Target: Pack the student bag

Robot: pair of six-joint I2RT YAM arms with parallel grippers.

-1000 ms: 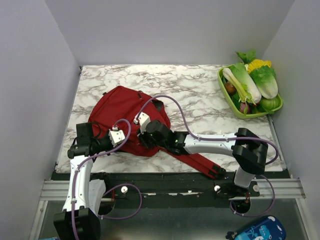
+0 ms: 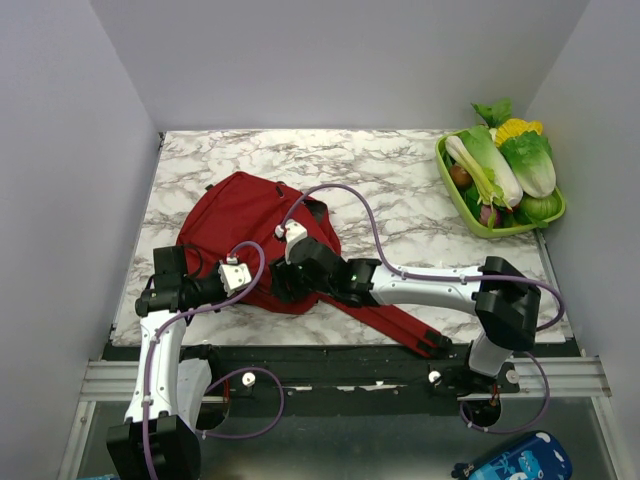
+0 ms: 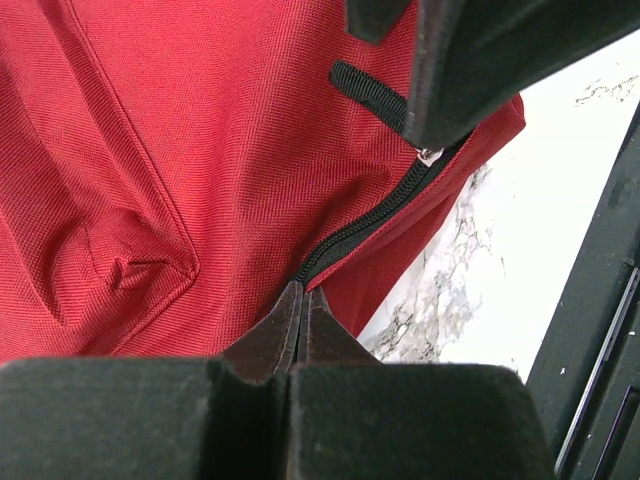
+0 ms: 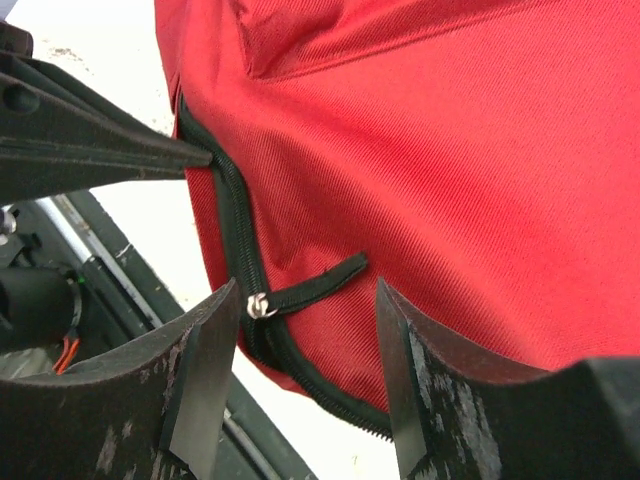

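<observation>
The red student bag (image 2: 240, 215) lies flat on the left half of the marble table. Along its front edge runs a black zipper (image 3: 350, 235), with a metal slider (image 4: 259, 306) and a black pull tab (image 4: 320, 286). At one end of that zipper, my left gripper is shut, the thin fabric edge pinched at its fingertips. My right gripper stands open over the zipper. The pull tab shows in the gap between its fingers, the slider near one fingertip; whether they touch cannot be told.
A green basket (image 2: 487, 231) of vegetables stands at the back right. A red strap (image 2: 385, 322) stretches from the bag toward the front edge. Below the table, at bottom right, lies a blue patterned case (image 2: 520, 462). The table's back middle is free.
My right gripper has shifted slightly over the bag's front part, and its fingers look wider apart in the top view. The left arm and the bag appear still.
</observation>
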